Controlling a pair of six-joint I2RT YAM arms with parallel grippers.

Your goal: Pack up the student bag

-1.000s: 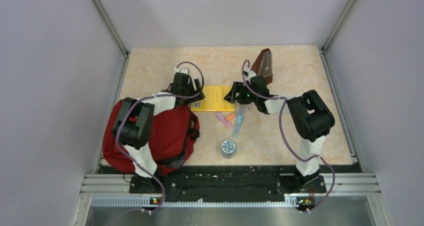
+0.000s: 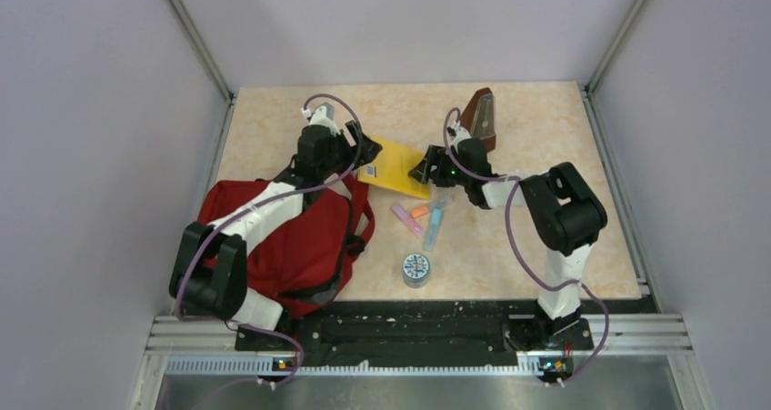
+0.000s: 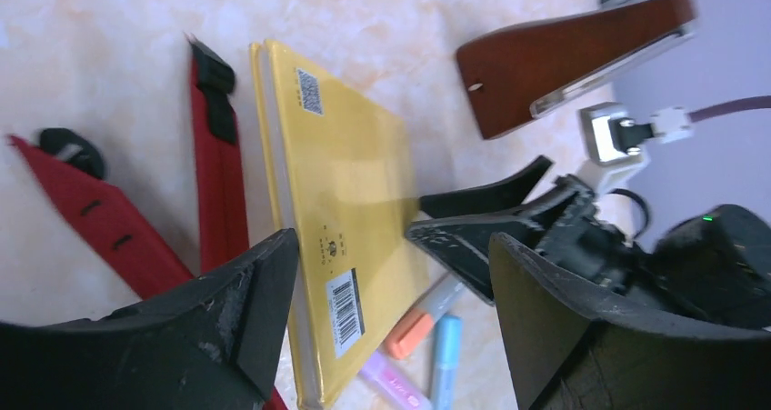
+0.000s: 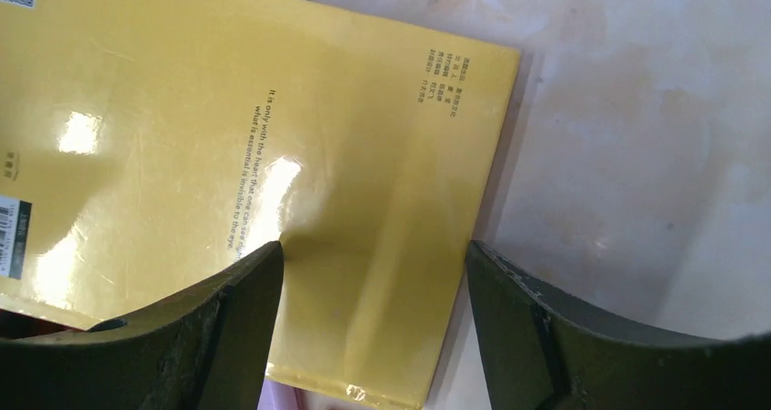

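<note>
The yellow book (image 2: 400, 166) lies askew between my two grippers, right of the red bag (image 2: 295, 246). Its barcode and spine face my left wrist view. My left gripper (image 2: 368, 146) is at the book's left end, with its fingers (image 3: 259, 287) spread wide. One fingertip overlaps the spine, but I cannot tell whether it touches. At the opposite end is my right gripper (image 2: 425, 167). In its wrist view the fingers (image 4: 523, 315) stand apart across the book's end, one over the cover and one at the edge. The bag's opening is partly hidden by my left arm.
Purple (image 2: 407, 219), orange (image 2: 421, 211) and blue (image 2: 433, 230) marker-like items lie just in front of the book. A round tin with a dial-like top (image 2: 415, 270) stands nearer the front. Behind my right gripper is a brown case (image 2: 479, 119). The table's right side is clear.
The book has turned from straight to slanted, its left end shifting back and its right end staying by my right gripper. My left gripper moved up and slightly right; the bag's right edge shifted right.
</note>
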